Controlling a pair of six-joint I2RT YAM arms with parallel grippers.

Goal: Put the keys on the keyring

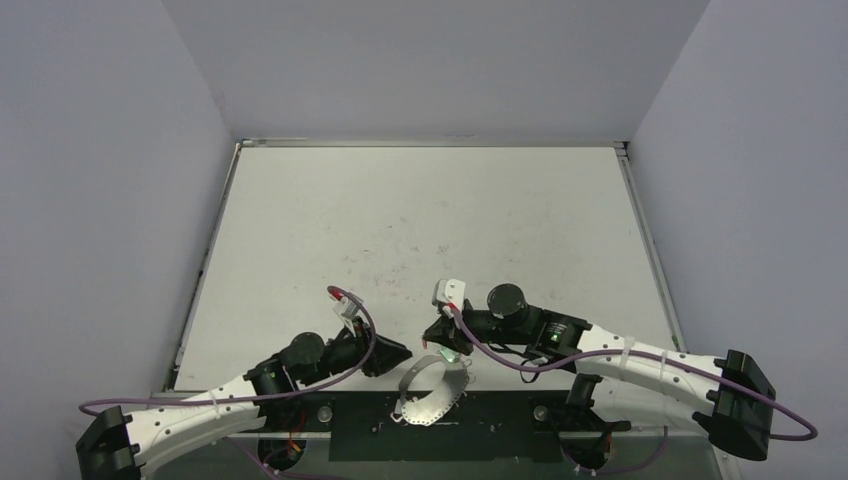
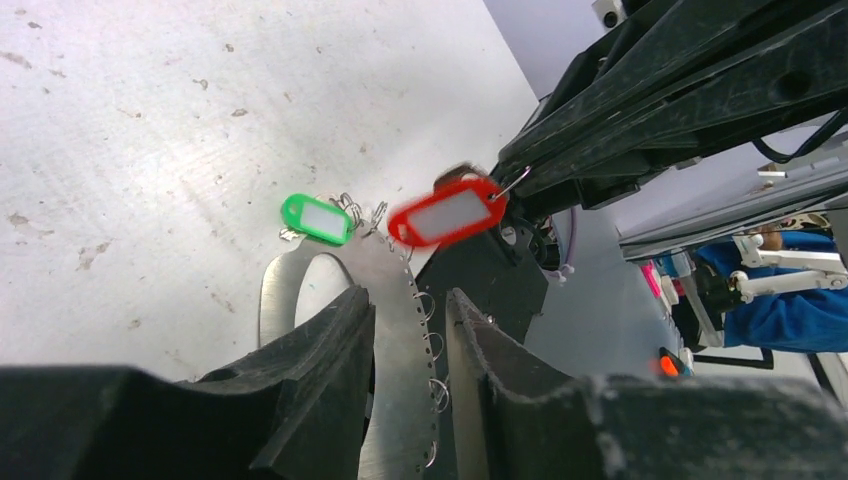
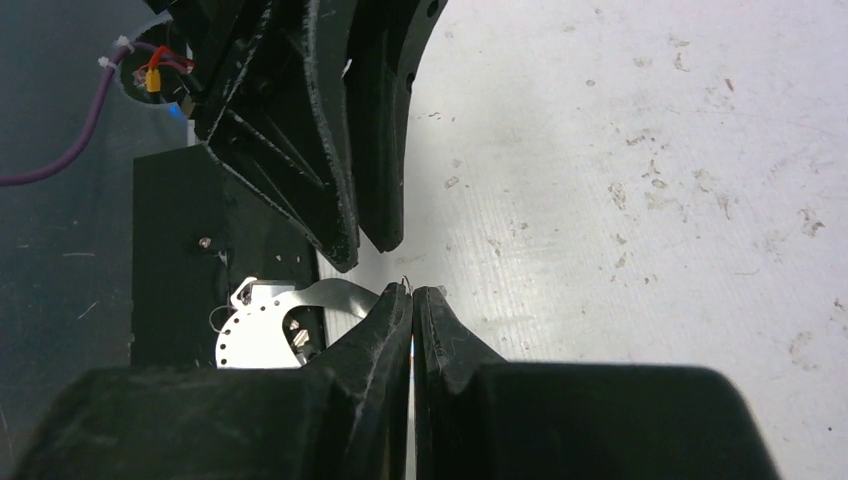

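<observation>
My right gripper is shut on a thin wire loop, seen from the left wrist view, with a red tag [image 2: 448, 214] hanging blurred from it. A darker piece, perhaps a key, shows behind that tag. The large crescent-shaped metal keyring [image 1: 433, 404], with small wire rings along its edge, appears to lie at the table's front edge. Beside its upper end is a green tag [image 2: 317, 219] with several small rings. My left gripper stands open, a gap between its fingertips, with the metal keyring behind and below them. The red tag is apart from the keyring.
A dark panel [image 1: 350, 425] borders the white table [image 1: 420, 200] at the front, and the keyring overlaps that border. Both arms are close together there. The middle and back of the table are clear.
</observation>
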